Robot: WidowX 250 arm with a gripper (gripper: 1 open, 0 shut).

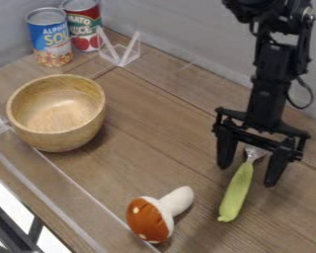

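My black gripper (249, 161) stands open at the right, low over the table, its two fingers either side of the pale upper end of a long yellow-green vegetable or toy (235, 193) that lies lengthwise on the wood. An orange and white toy mushroom (151, 219) lies at the bottom centre, left of the green object. A wooden bowl (56, 116) sits at the left. Whether the fingers touch the green object is unclear.
Two cans, a blue one (51, 38) and a red one (84, 28), stand in the back left corner by a wall. The middle of the wooden table (161, 119) is clear. A clear plastic barrier runs along the left edge.
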